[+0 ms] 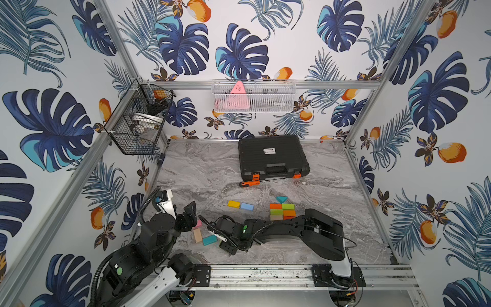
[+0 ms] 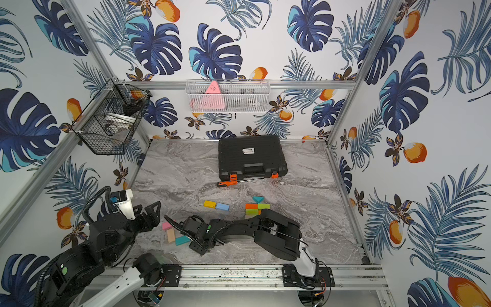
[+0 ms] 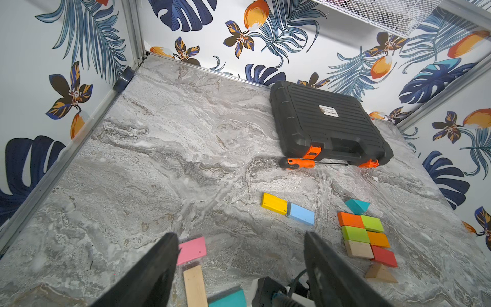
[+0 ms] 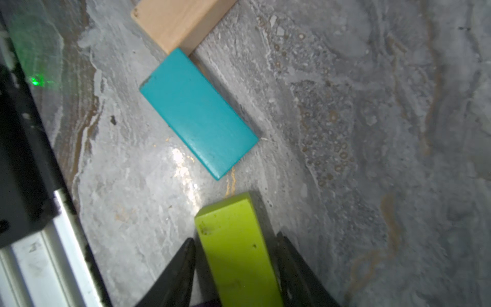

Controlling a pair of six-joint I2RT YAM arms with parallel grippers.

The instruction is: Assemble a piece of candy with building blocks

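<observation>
My right gripper is low over the table with its fingers on either side of a green block [image 4: 232, 255]; a gap shows on the block's left, and contact on its right is unclear. Ahead of the green block lies a teal block [image 4: 199, 115], whose far corner meets a natural-wood block [image 4: 179, 20]. A pink block [image 3: 192, 250] lies at the other end of the wood block. Up at the left, my left gripper stands open and empty. A yellow block [image 3: 274, 203] and a light blue block [image 3: 301, 213] lie end to end mid-table.
To the right, orange, green, wood and red blocks [image 3: 357, 233] lie grouped, with a teal triangle [image 3: 357, 205] behind and a wooden triangle [image 3: 380, 273] in front. A black case [image 1: 273, 156] and an orange screwdriver [image 1: 249, 182] occupy the back. The table's left rear is bare.
</observation>
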